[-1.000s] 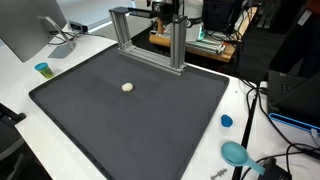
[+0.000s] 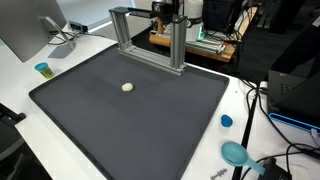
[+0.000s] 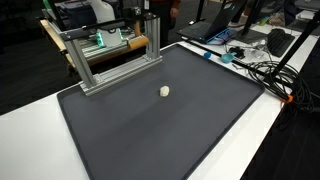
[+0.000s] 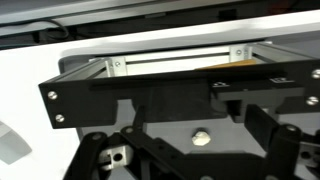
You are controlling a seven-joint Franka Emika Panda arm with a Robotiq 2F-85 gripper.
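A small cream-coloured round object (image 2: 127, 87) lies on the dark grey mat (image 2: 110, 120), some way in front of a metal frame (image 2: 150, 55). In the second exterior view the same round object (image 3: 164, 91) is out on the mat, apart from the frame (image 3: 120, 73). My gripper is open above the frame's black top panel (image 4: 180, 95), its dark fingers spread to either side at the bottom of the wrist view. Between them the cream object (image 4: 201, 137) shows farther below, untouched. The exterior views do not show the fingertips clearly.
A green-and-blue cup (image 2: 43, 70) stands left of the mat. On the right side are a blue disc (image 2: 227, 121) and a teal bowl (image 2: 238, 155). Cables (image 3: 275, 75) lie beyond the mat. Most of the mat is bare.
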